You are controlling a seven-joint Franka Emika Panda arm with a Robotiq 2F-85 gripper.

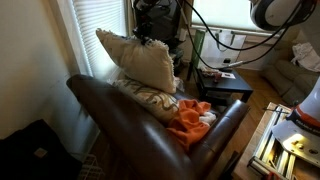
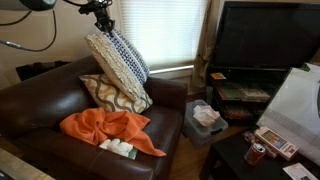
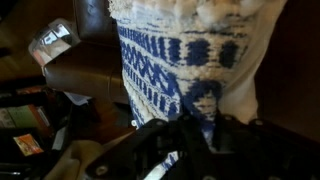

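Observation:
A white pillow with a blue woven pattern hangs tilted above the brown leather couch, its top edge pinched by my gripper. From behind, the same pillow shows a plain cream side. The wrist view has the blue and white weave bunched between the dark fingers, which are shut on it. A tan and cream patterned pillow leans on the couch beneath, partly covered; I cannot tell whether the two touch.
An orange cloth and a white bundle lie on the couch seat. To the right stand a bin, a low dark table and a TV. A window with blinds is behind.

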